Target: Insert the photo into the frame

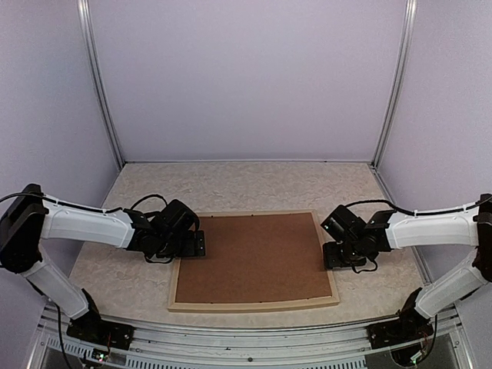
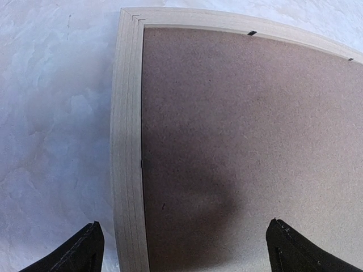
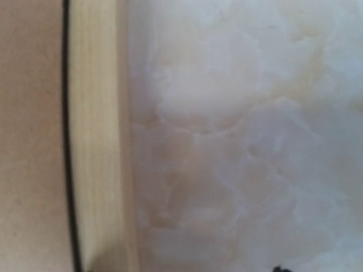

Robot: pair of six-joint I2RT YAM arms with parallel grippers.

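Note:
A light wooden frame (image 1: pixel 254 307) lies flat on the table with a brown board (image 1: pixel 254 261) filling its inside. No separate photo can be made out. My left gripper stands open above the left side of the frame, its fingers (image 2: pixel 76 252) wide apart and nothing between them. Over the right side of the frame hangs my right gripper (image 1: pixel 332 255). Only a dark speck of a fingertip (image 3: pixel 281 270) shows at the bottom of the right wrist view, so its grip is hidden. In that view a dark line runs between board and wood.
Small dark tabs (image 2: pixel 252 33) sit along the frame's inner far edge. The pale marbled table (image 1: pixel 254 184) is clear behind the frame and on either side of it. White walls (image 1: pixel 254 84) close off the back and sides.

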